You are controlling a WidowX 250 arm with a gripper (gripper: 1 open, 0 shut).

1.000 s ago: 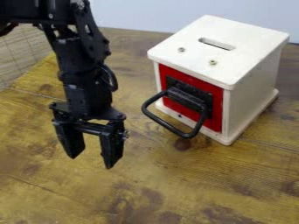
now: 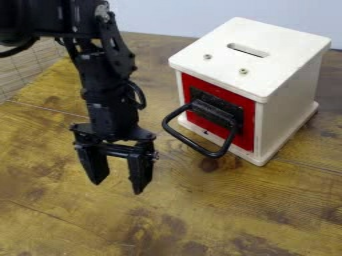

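My black gripper (image 2: 116, 166) hangs low over the wooden table at the left, fingers apart and pointing down, with nothing between them. To its right stands a white wooden box (image 2: 282, 90) with a flat top that has a slot and two small nuts. Its red front panel (image 2: 202, 91) carries a black fitting with a black loop handle (image 2: 193, 141) sticking out toward me, apart from the gripper.
The wooden table (image 2: 187, 215) is bare in the foreground and around the gripper. A wire mesh (image 2: 20, 70) shows at the far left edge, and a pale wall lies behind.
The arm and gripper have shifted slightly to the right over the last second. The box and its handle stay where they were.
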